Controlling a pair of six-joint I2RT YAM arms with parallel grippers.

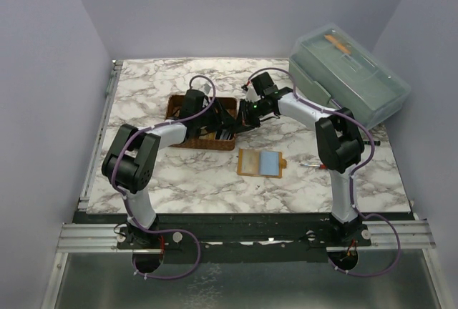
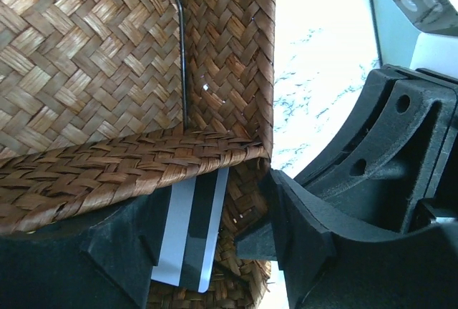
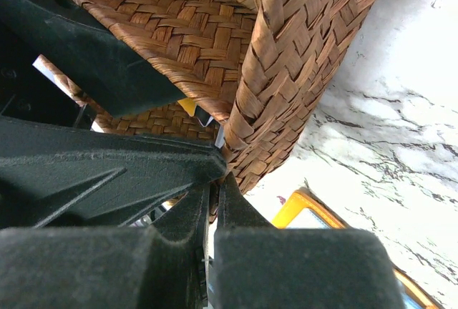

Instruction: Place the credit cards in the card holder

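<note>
A wicker basket [image 1: 207, 144] with compartments stands at the table's centre. Inside its front compartment is a pale card [image 2: 175, 241] with a black stripe. My left gripper reaches in there, fingers part open, one finger at each side of the card; clear space shows between the card and the right finger. Whether the other finger touches it is hard to tell. My right gripper is shut at the basket's right wall, fingertips together, no card visible between them. In front lies a flat, orange-edged holder [image 1: 260, 163] with a beige and a blue panel.
A large lidded box [image 1: 351, 80] fills the back right. A small red-ended item [image 1: 315, 166] lies near the right arm. Both grippers are crowded close together at the basket's right side. The marble table [image 1: 186, 187] is bare at front left.
</note>
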